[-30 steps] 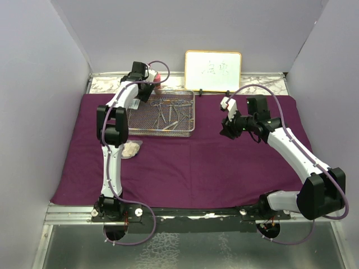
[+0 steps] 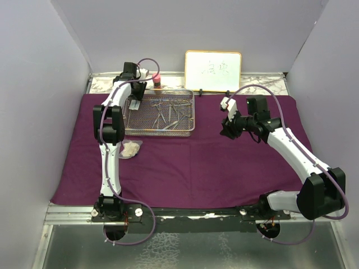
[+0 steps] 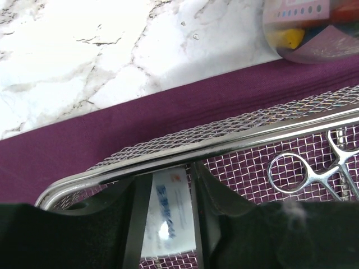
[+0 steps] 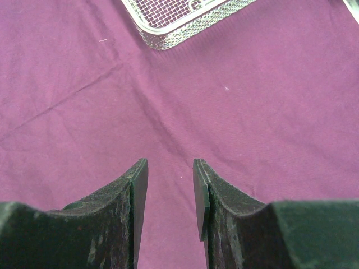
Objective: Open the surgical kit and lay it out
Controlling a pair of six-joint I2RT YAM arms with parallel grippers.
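A steel mesh tray (image 2: 190, 112) holding several metal instruments lies on the purple cloth (image 2: 190, 168). My left gripper hangs over the tray's back-left corner, fingers part open, above a white packet (image 3: 168, 224) lying inside; whether it touches the packet I cannot tell. Scissor-like handles (image 3: 291, 179) lie to its right in the left wrist view. My right gripper is over bare cloth right of the tray, fingers apart with nothing between them.
A whiteboard (image 2: 213, 70) stands at the back, and a red-lidded container (image 2: 157, 80) is behind the tray. A bag with pale contents (image 2: 130, 149) lies in front of the tray. The cloth at front and right is clear.
My left gripper has moved slightly to the left along the tray's back edge, toward the corner with the white packet. The right arm has not moved.
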